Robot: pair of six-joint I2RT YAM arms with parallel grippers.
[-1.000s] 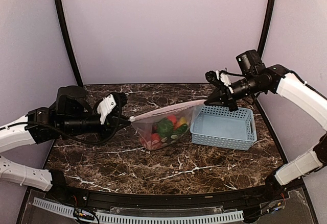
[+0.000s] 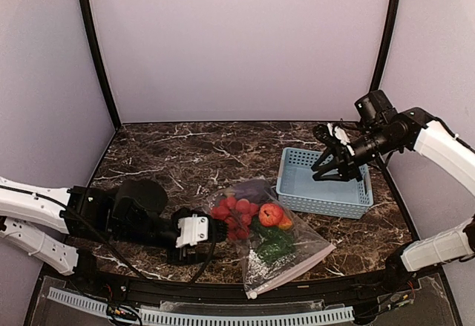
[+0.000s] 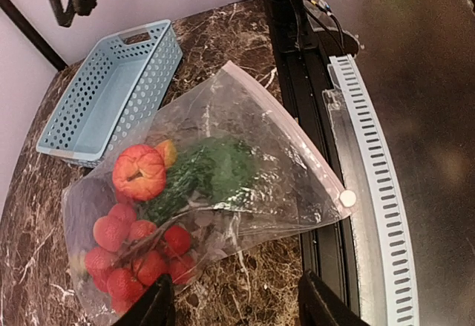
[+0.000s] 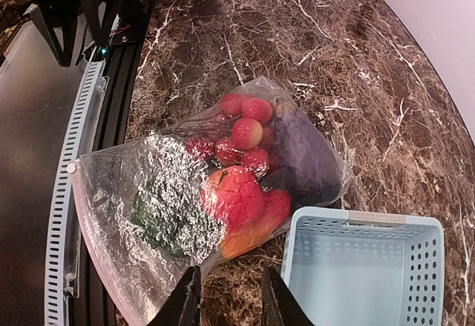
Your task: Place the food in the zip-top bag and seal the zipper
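Note:
The clear zip top bag [image 2: 286, 248] lies flat on the table, its pinkish zipper strip [image 2: 297, 270] along the near edge and a white slider [image 3: 347, 198] at one end. Inside are several red round fruits [image 4: 249, 133], a larger red-orange fruit [image 3: 139, 172], something green [image 3: 215, 166] and a dark purplish item [image 4: 303, 151]. Whether the zipper is closed cannot be made out. My left gripper is open beside the bag's left side, nothing between its fingers. Above the basket, apart from the bag, my right gripper [image 2: 315, 172] is open and empty.
An empty light blue basket [image 2: 326, 206] stands at the bag's right, close against it. Bare marbled tabletop [image 2: 193, 148] stretches across the back and left. The slider end sticks out over the table's near edge, with a perforated metal strip [image 2: 249, 317] beyond.
Both grippers held the bag's strip up between them; they have let go. The bag has fallen flat towards the near edge. My left arm has since moved nearer and right; the right shifted slightly.

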